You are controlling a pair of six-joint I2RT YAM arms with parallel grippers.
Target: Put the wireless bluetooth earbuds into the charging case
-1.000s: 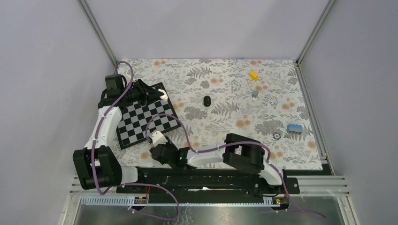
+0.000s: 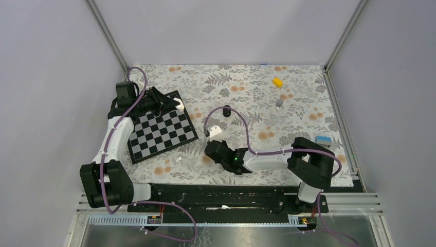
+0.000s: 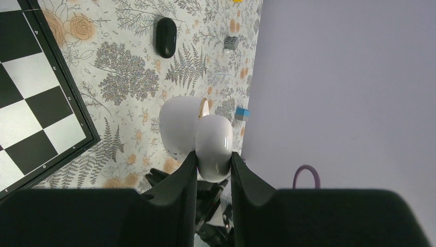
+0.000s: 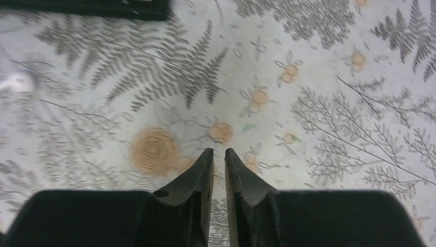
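The white charging case (image 2: 179, 104) (image 3: 213, 146), its lid raised, is held by my left gripper (image 2: 171, 103) above the chessboard's right side. My right gripper (image 2: 208, 136) is low over the cloth near the middle, right of the chessboard. Its fingers are shut; I cannot see anything between them. A small white object, likely an earbud (image 2: 179, 159) (image 4: 21, 81), lies on the cloth just below the chessboard, blurred in the right wrist view.
A chessboard (image 2: 149, 139) lies at the left. A black oval object (image 2: 226, 111), a grey block (image 2: 279, 103), a yellow block (image 2: 277, 82) and a blue block (image 2: 323, 140) are spread across the cloth, with free space between them.
My right arm has swung right and away from the front edge, from below the chessboard toward the table's middle, uncovering the small white object. The left arm has stayed still.
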